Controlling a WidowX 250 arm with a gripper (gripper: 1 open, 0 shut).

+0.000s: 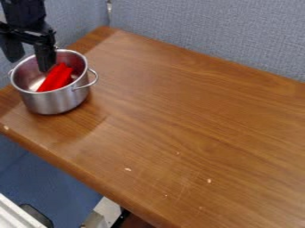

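Observation:
A steel pot (52, 100) with two side handles stands at the left end of the wooden table, holding a red elongated object (55, 77). My black gripper (27, 55) is over the pot's back left part, at the frame's left edge. It is open, its fingers pointing down, with nothing visible between them.
The wooden table (191, 125) is clear to the right of the pot. Grey padded walls (220, 31) bound it at the back and left. A blue floor area and a white piece lie below the front left edge.

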